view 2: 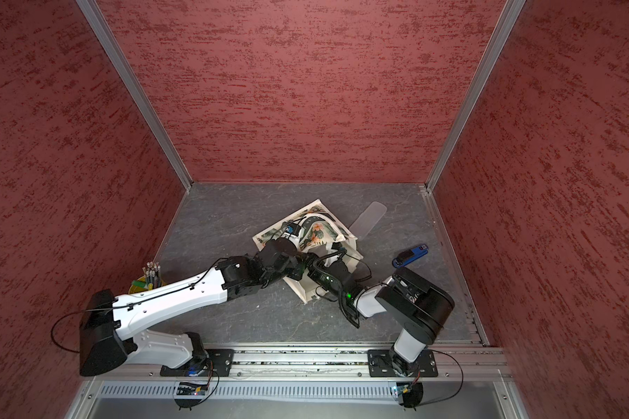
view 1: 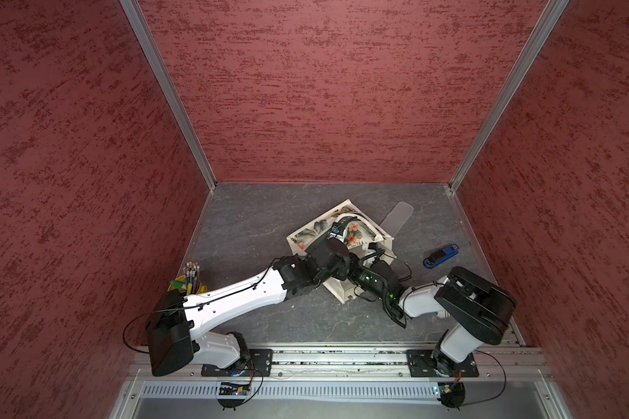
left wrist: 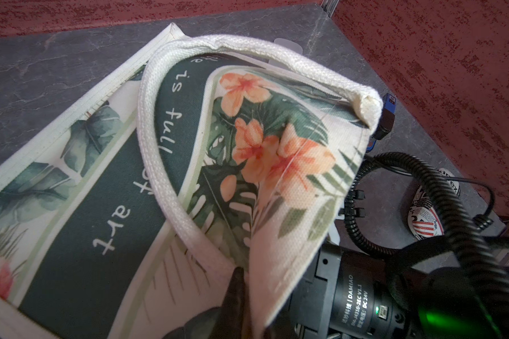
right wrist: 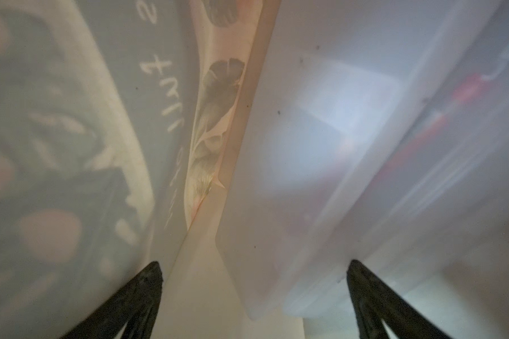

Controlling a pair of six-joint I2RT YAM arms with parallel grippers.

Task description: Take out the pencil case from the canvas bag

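The canvas bag (view 1: 314, 230) (view 2: 283, 234), printed with leaves, flowers and writing, lies mid-table. My left gripper is shut on its fabric beside a white rope handle (left wrist: 152, 130), lifting the opening. My right gripper is inside the bag, open. Before it stands a translucent frosted case (right wrist: 299, 169) with reddish items showing through, presumably between the bag's walls; whether the fingers touch it I cannot tell.
A grey board (view 1: 396, 216) lies behind the bag, a blue-black object (view 1: 440, 255) to the right, and a yellow pen cup (view 2: 136, 285) at the left. The back left table is clear.
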